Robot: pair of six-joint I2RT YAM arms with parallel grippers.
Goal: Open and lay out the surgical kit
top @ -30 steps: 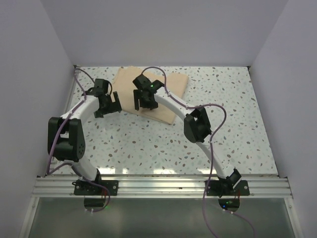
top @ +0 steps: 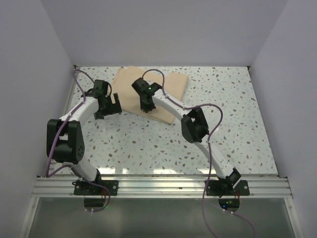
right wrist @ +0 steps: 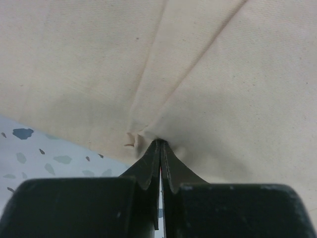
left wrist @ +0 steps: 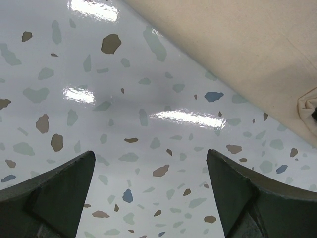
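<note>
A beige cloth lies spread over the back middle of the table, its surface creased in the right wrist view (right wrist: 74, 74). My right gripper (top: 146, 109) is down on the cloth near its front edge, shut, its fingertips at a small fold in the fabric, with nothing between them. My left gripper stands open over bare tabletop at the left, just outside the cloth's edge, with nothing between its fingers. A folded bit with my right gripper's fingertips shows at the right edge of the left wrist view.
The speckled white table (top: 228, 119) is clear on the right and along the front. Grey walls border it at the back and sides. Both arms reach in from the front edge.
My right gripper has gone from open to shut on the cloth since about a second ago. Its fingers missed the cloth near the front edge and came together with nothing between them. The left arm has barely moved.
</note>
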